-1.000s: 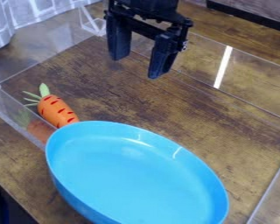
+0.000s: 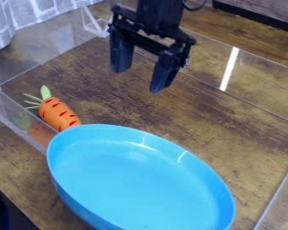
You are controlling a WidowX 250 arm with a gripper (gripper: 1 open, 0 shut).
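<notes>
My black gripper (image 2: 140,67) hangs open above the wooden surface at the upper middle, with nothing between its two fingers. An orange toy carrot (image 2: 58,113) with green leaves lies at the left, below and left of the gripper and apart from it. A large light blue oval dish (image 2: 137,180) fills the lower middle, close beside the carrot's tip.
Clear plastic walls (image 2: 12,112) edge the wooden surface (image 2: 189,121) at left, back and right. White cloth (image 2: 8,22) is at the upper left corner. The middle and right of the surface are otherwise free.
My gripper has moved slightly down in the view, toward the middle of the surface. The carrot and dish have stayed where they were.
</notes>
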